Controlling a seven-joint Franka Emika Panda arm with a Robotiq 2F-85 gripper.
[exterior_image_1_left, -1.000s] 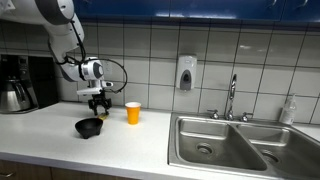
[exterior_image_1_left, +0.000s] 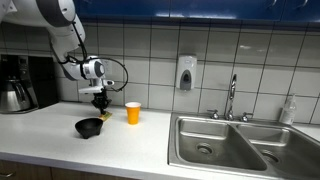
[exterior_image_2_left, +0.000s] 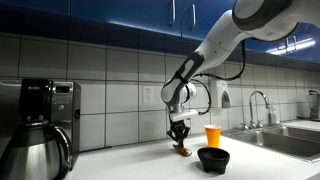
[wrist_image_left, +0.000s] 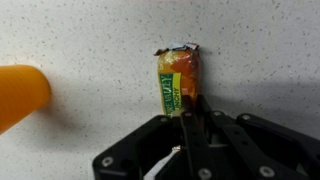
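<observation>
An orange-brown wrapped snack bar (wrist_image_left: 178, 66) with a yellow and green label lies under my fingers in the wrist view. My gripper is shut on the near part of this bar, and its dark fingers hide that end. From the exterior views, the gripper (exterior_image_1_left: 102, 106) is low over the counter near the back wall, with the small bar (exterior_image_2_left: 184, 151) at its fingertips. I cannot tell whether the bar still touches the counter.
An orange cup (exterior_image_1_left: 133, 113) stands right of the gripper, and a black bowl (exterior_image_1_left: 89, 128) sits in front. Farther right is a double sink (exterior_image_1_left: 222, 145). A coffee maker (exterior_image_2_left: 40, 140) stands at the left end. Front-right counter is clear.
The arm's upper part has shifted slightly right, while the gripper remains close to the same spot by the bar. The cup and bowl have stayed put.
</observation>
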